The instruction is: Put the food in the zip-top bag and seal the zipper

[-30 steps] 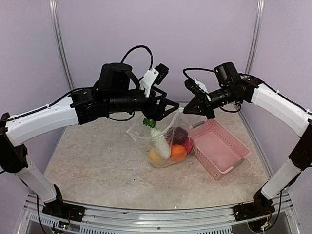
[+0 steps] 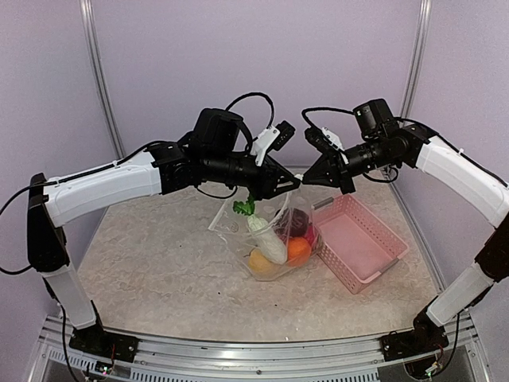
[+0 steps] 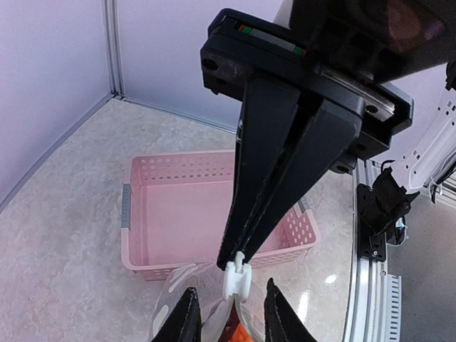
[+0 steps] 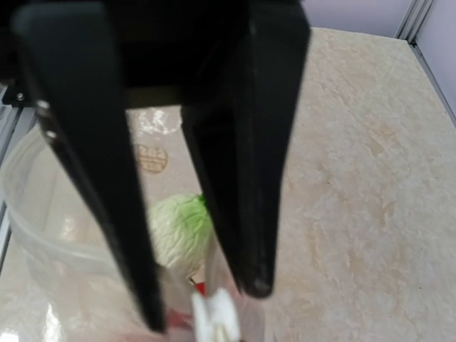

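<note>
The clear zip bag (image 2: 238,231) holds a white cabbage (image 2: 267,239) with green top, an orange (image 2: 298,249), a yellow fruit (image 2: 260,261) and purple produce (image 2: 295,224). The white zipper slider (image 3: 237,281) is at the bag's upper corner. My right gripper is shut at the slider's top. My left gripper stands part open just below, a finger either side of the slider and bag edge. In the right wrist view, black fingers frame the cabbage and slider (image 4: 216,317).
An empty pink basket (image 2: 358,239) sits right of the bag. The table is clear to the left and in front. Walls enclose the back and sides.
My left gripper has moved right toward the slider and my right gripper. The right arm has shifted slightly, and the bag has moved a little.
</note>
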